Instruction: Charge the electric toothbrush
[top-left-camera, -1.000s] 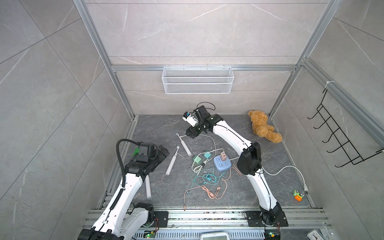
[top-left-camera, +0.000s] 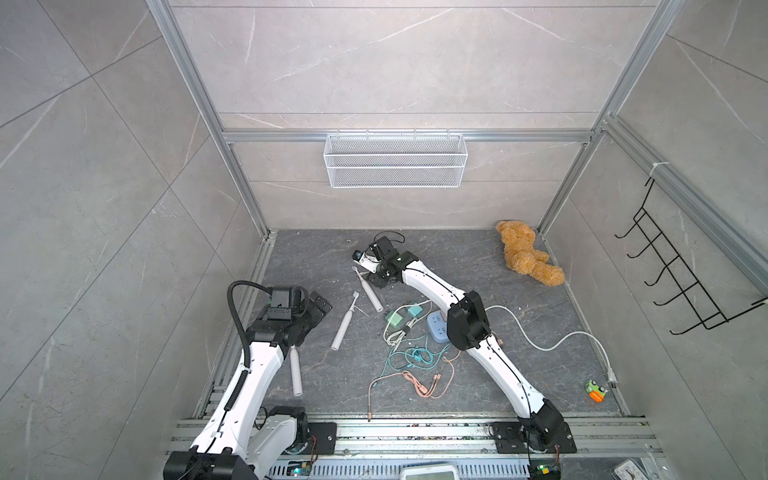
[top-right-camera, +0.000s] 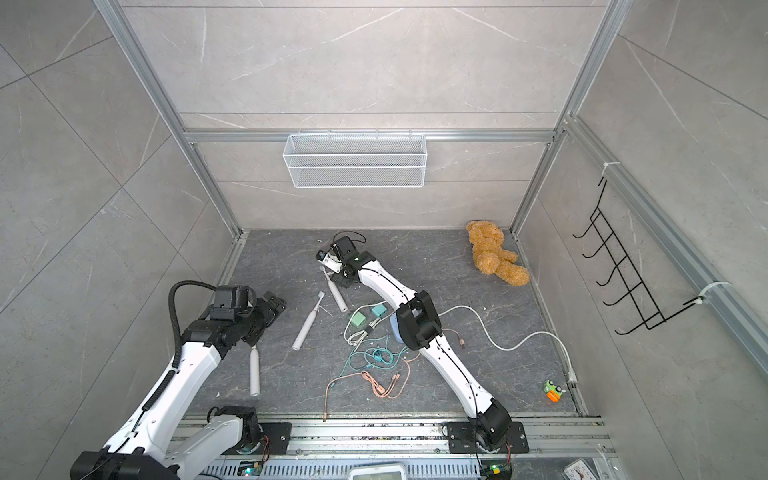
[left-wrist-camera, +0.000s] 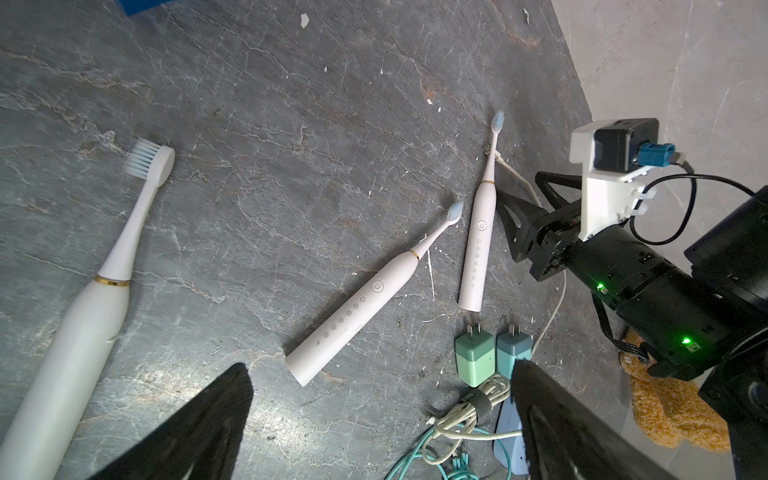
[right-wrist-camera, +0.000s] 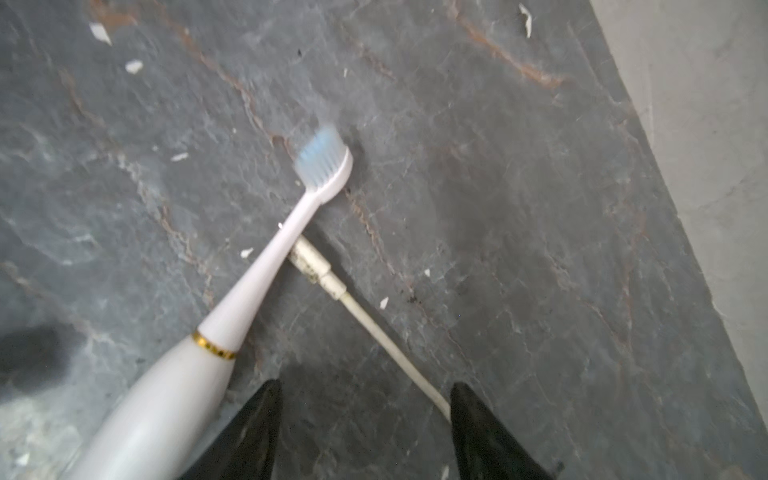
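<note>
A white electric toothbrush (right-wrist-camera: 156, 408) with a gold ring and pale blue bristles lies flat in the right wrist view. A white cable (right-wrist-camera: 384, 340) passes under its neck, its plug end (right-wrist-camera: 310, 260) tucked against the brush. My right gripper is just above the table with fingers parted; the cable runs toward its right finger, and nothing appears clamped. Two more toothbrushes, a middle one (left-wrist-camera: 352, 316) and a left one (left-wrist-camera: 68, 376), lie apart from it. Over the left side, my left gripper stands open and empty.
Green (top-left-camera: 393, 320) and teal (top-left-camera: 414, 312) adapters, a blue power strip (top-left-camera: 437, 328) partly behind the right arm, and tangled teal and pink cables (top-left-camera: 420, 385) occupy the centre. A teddy bear (top-left-camera: 528, 254) lies at back right. The back left table is clear.
My right gripper has come left and nearer the front, to beside the far toothbrush; its arm now covers part of the power strip. The left arm has shifted only slightly.
</note>
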